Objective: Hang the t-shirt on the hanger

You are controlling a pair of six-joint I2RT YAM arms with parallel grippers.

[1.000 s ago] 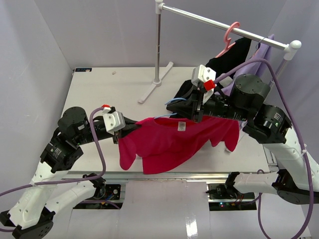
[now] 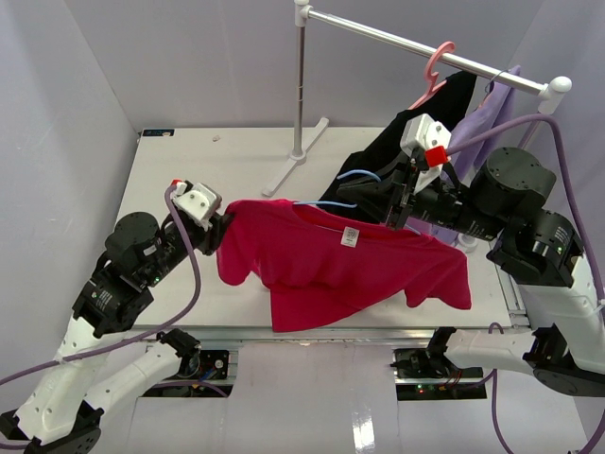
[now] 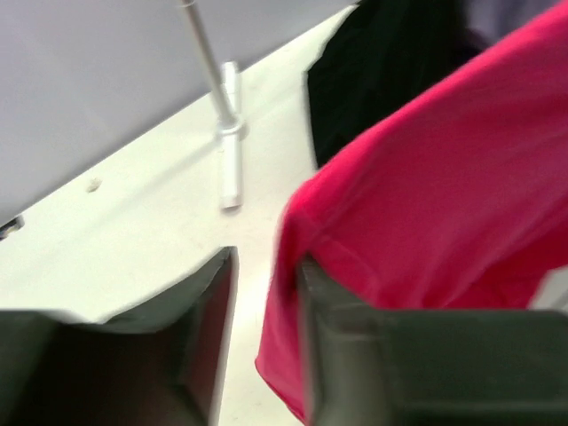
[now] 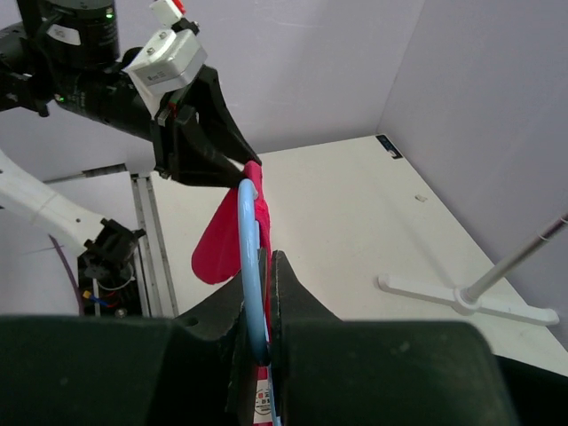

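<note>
A red t-shirt (image 2: 331, 270) with a white neck label hangs spread between both grippers above the table. My left gripper (image 2: 220, 222) is at its left shoulder; in the left wrist view red cloth lies between or against the blurred fingers, and whether they are shut on it cannot be told. My right gripper is shut on a light blue hanger (image 4: 250, 257), with the shirt's red cloth beside it. In the top view the hanger's bar reaches left into the shirt's neck opening.
A white rail (image 2: 397, 38) stands at the back right, with a pink hanger (image 2: 433, 71), black clothing (image 2: 444, 99) and lilac clothing (image 2: 487, 123). The rail's foot (image 2: 282, 175) rests on the white table (image 2: 180, 180), whose left part is clear.
The right arm has moved rightward with the hanger and shirt, widening the shirt. My left gripper has shifted left and toward the back with the shirt's left shoulder.
</note>
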